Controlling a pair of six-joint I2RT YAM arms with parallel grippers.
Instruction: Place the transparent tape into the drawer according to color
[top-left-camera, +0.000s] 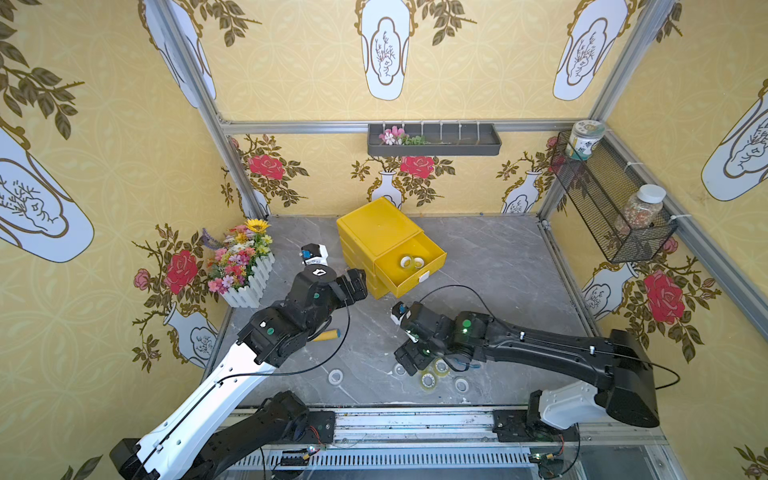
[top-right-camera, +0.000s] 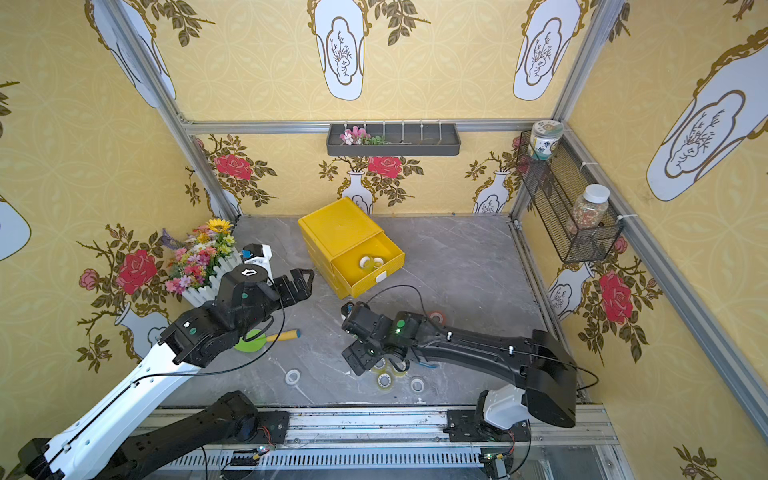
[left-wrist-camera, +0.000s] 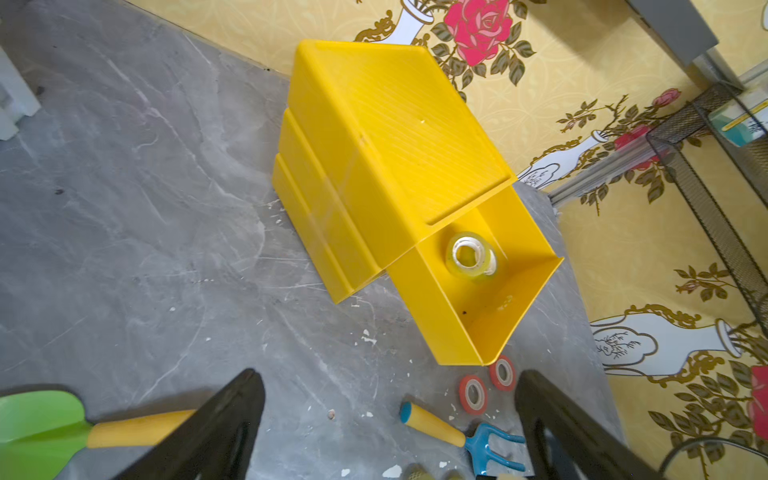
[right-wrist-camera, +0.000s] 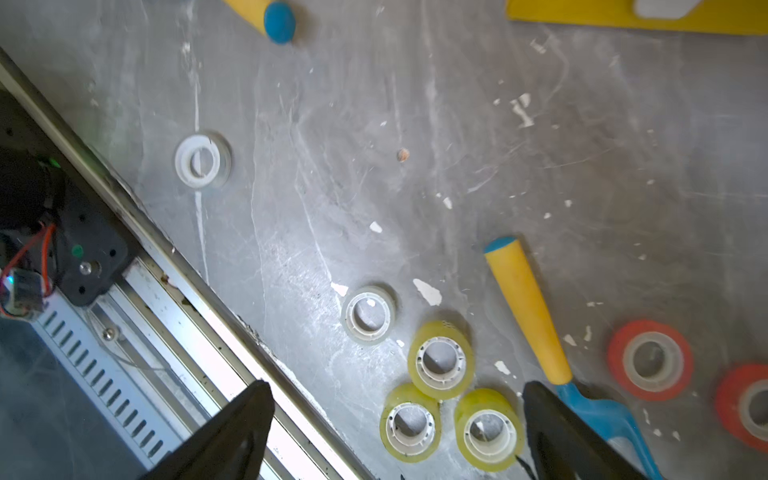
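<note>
The yellow drawer unit (top-left-camera: 376, 224) has its top drawer pulled out, holding transparent tape rolls (left-wrist-camera: 466, 256). My left gripper (top-left-camera: 356, 284) is open, left of the unit, with nothing between its fingers. My right gripper (top-left-camera: 406, 360) is open, low over the front-middle, above several loose rolls: yellowish transparent tape (right-wrist-camera: 440, 360) and white ones (right-wrist-camera: 366, 314). Another white roll (right-wrist-camera: 200, 160) lies apart to the left. Red rolls (right-wrist-camera: 648, 360) lie beside them.
A blue fork with orange handle (right-wrist-camera: 528, 312) lies among the rolls. A green trowel (left-wrist-camera: 40, 424) lies at left, near a flower planter (top-left-camera: 248, 280). A mesh shelf (top-left-camera: 600, 200) hangs on the right wall. The table's back right is clear.
</note>
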